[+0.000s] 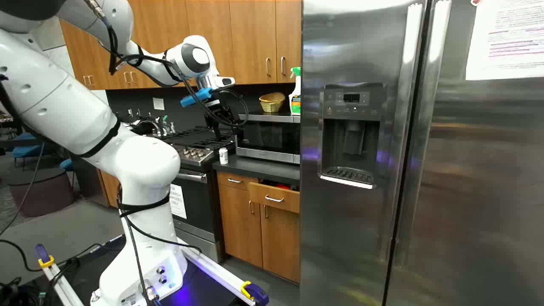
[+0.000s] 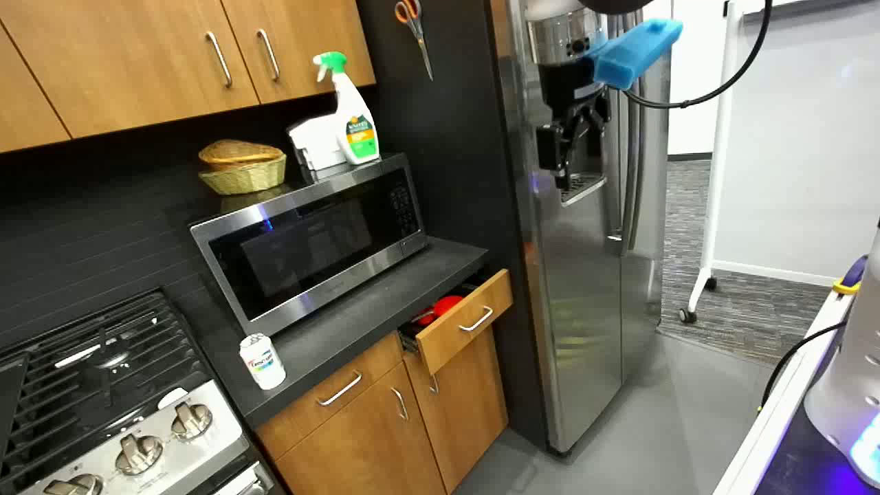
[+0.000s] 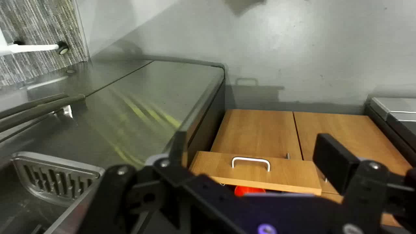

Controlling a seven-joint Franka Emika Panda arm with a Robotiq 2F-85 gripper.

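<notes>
My gripper is open, its two black fingers spread wide with nothing between them. Below it in the wrist view, a wooden drawer with a silver handle stands pulled part way out under the counter. Something red shows inside the drawer. In exterior view 2 the gripper hangs pointing down, well above the drawer and in front of the fridge in the picture. A white bottle with a printed label stands upright on the counter's corner beside the stove.
A microwave sits on the counter, with a wicker basket and a spray bottle on top. The steel fridge rises beside the drawer. The stove lies on the other side. Floor in front of the cabinets is clear.
</notes>
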